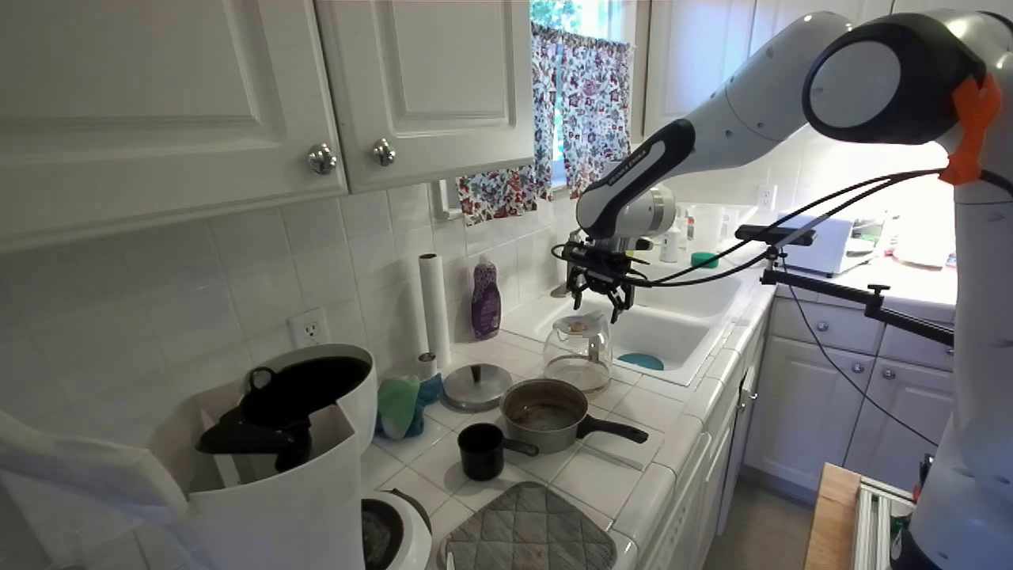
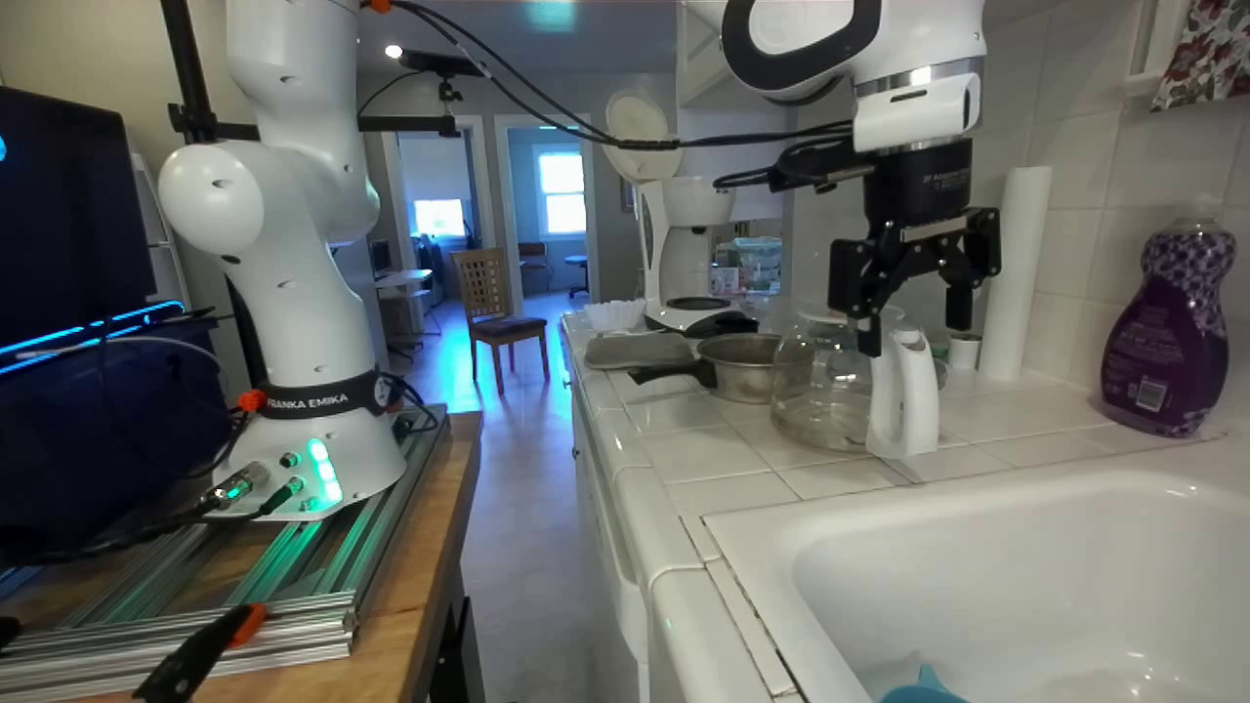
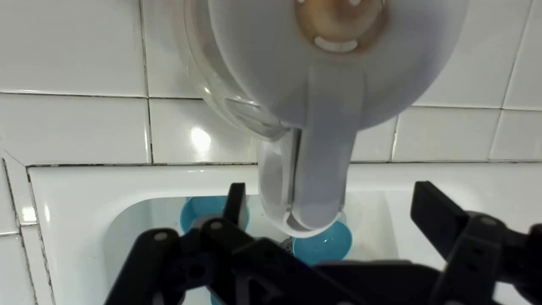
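Note:
A clear glass coffee pot (image 1: 577, 355) with a white lid and white handle (image 2: 904, 392) stands upright on the tiled counter beside the sink. My gripper (image 1: 596, 309) is open and points down just above the handle. Seen from the wrist, the handle (image 3: 325, 167) reaches between the spread fingers, nearer the left one, with no contact that I can make out. In the second exterior view one finger (image 2: 869, 334) hangs close by the handle's top, and the other (image 2: 959, 307) is farther right.
Near the pot are a saucepan (image 1: 544, 415), a metal lid (image 1: 476, 385), a small black pot (image 1: 481, 453) and a purple soap bottle (image 2: 1168, 322). The white sink (image 2: 996, 533) holds blue items. A coffee maker (image 2: 691, 252) stands at the counter's far end.

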